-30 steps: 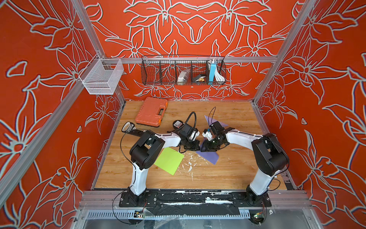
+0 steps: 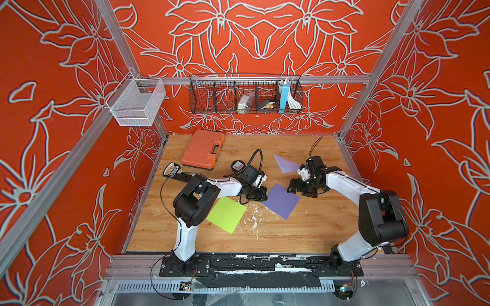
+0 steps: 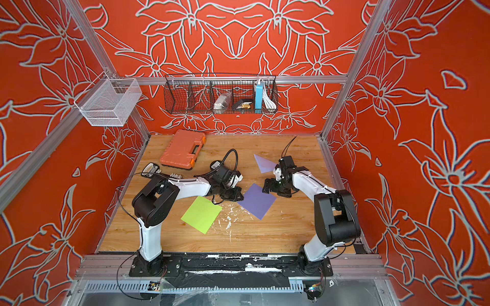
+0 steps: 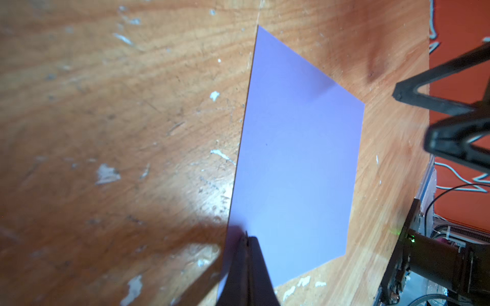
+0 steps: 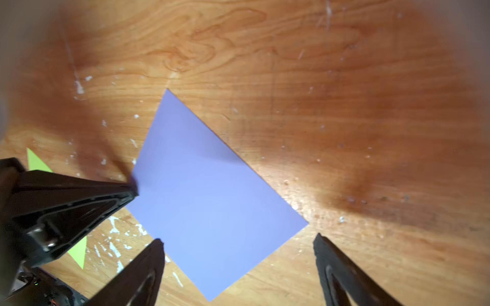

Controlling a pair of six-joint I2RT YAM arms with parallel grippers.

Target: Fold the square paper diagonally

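Note:
The purple square paper (image 2: 283, 202) lies flat and open on the table in the top views, with no crease showing. At its left corner my left gripper is shut, its tips down on the paper near the edge; nothing thick shows between them. My right gripper stands open above and beyond the paper's right side, its fingers (image 5: 331, 255) apart and empty. From the right wrist view, the purple paper (image 5: 214, 204) shows almost whole, only its left corner covered by the left gripper's tips.
A lime-green paper (image 2: 227, 214) lies to the left, near the left arm. Behind the right gripper is a lilac triangular paper (image 2: 285, 164). An orange case (image 2: 203, 149) sits at the back left. White scraps dot the table between the papers.
My right gripper has moved right, away from the left gripper and off the paper's left corner. The paper's right part, shortened a second ago, now lies spread out. My left arm is unmoved.

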